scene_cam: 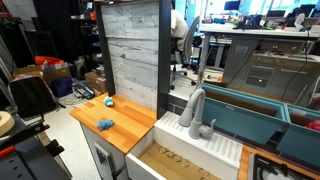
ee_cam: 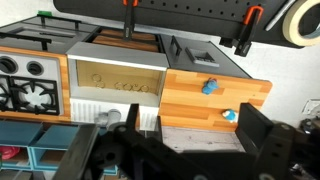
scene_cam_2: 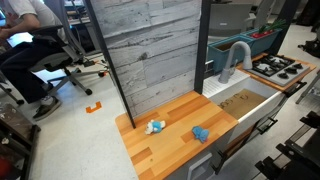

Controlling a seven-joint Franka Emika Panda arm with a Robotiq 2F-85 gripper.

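Seen from above in the wrist view, my gripper has its two dark fingers apart, with nothing visible between them. It hangs well clear of the counter. On the wooden countertop [scene_cam_2: 173,155] lie two small blue items: a plain blue one [scene_cam_2: 200,133] and a blue-and-white one [scene_cam_2: 155,127], too small to identify. Both also appear in the wrist view, the plain blue item [ee_cam: 210,87] and the blue-white item [ee_cam: 230,115], beyond my fingertips, towards the right finger. Beside the wood is a white sink [scene_cam: 143,166] with a tan bottom, and a grey-white faucet [scene_cam: 195,110] behind it.
A grey plank wall [scene_cam: 134,65] rises behind the wooden part. Teal bins [scene_cam: 240,117] line up behind the sink. A stove [scene_cam_2: 277,68] sits at the counter's far end. Below the wood is a grey cabinet front [scene_cam: 106,156]. Most of the wood is clear.
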